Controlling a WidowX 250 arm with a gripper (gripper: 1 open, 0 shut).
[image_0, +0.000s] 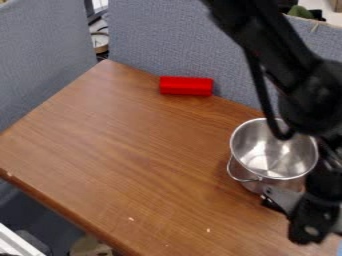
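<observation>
A steel pot (267, 150) with a thin wire handle stands on the right part of the wooden table. My black gripper (274, 200) is low at the lower right of the camera view, just in front of the pot and beside it, partly cut off by the frame's edge. Whether its fingers are open or shut is hard to make out. A red block (186, 85) lies at the back of the table.
Grey padded walls (174, 40) border the table at the back and left. The left and middle of the table are clear. The table's front left edge drops to a darker area.
</observation>
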